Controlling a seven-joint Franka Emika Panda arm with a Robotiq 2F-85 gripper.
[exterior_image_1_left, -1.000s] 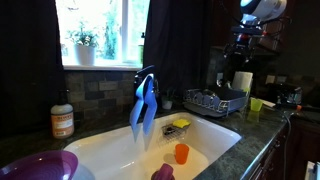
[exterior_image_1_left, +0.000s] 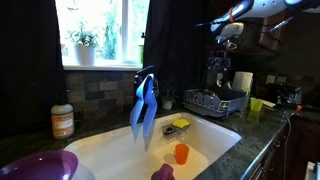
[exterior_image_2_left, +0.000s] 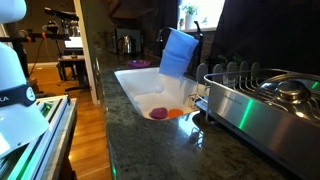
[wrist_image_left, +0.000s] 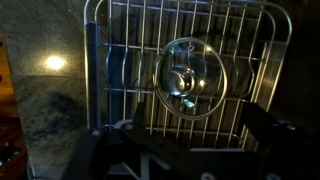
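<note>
In the wrist view my gripper points down over the wire dish rack (wrist_image_left: 115, 75), its two dark fingers wide apart. A round glass lid (wrist_image_left: 205, 95) with a shiny metal knob (wrist_image_left: 182, 80) lies on the rack beyond the fingertips, with nothing between them. The second exterior view shows that lid (exterior_image_2_left: 293, 90) resting on the silver rack (exterior_image_2_left: 245, 105); there the gripper is out of view. At upper right in the first exterior view, the dark gripper (exterior_image_1_left: 219, 72) hangs just above the rack (exterior_image_1_left: 213, 103).
A white sink (exterior_image_1_left: 115, 155) holds an orange cup (exterior_image_1_left: 181, 153) and a dark pink item (exterior_image_1_left: 163, 173). Blue cloth (exterior_image_1_left: 145, 103) hangs over it. A yellow-green cup (exterior_image_1_left: 256, 104) stands right of the rack. Bare dark counter (exterior_image_2_left: 190, 150) runs along the front.
Over the last second the arm has moved left and lower, bringing the gripper from above the rack's right side closer over the rack. The sink things have stayed put.
</note>
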